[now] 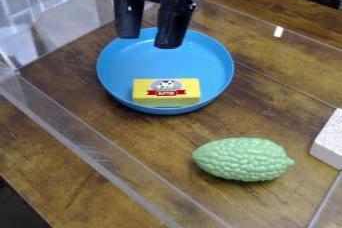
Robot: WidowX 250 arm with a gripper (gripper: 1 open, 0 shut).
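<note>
My black gripper [150, 24] hangs at the top centre over the back rim of a blue plate [214, 72], its two fingers apart with nothing visible between them. A yellow butter box [166, 92] with a cow label lies in the front part of the plate, below the gripper. A bumpy green gourd-like vegetable [243, 160] lies on the wooden table to the front right.
A white block [329, 140] sits at the right edge. Clear transparent walls run along the left and across the right of the wooden table. Bare wood is free around the gourd.
</note>
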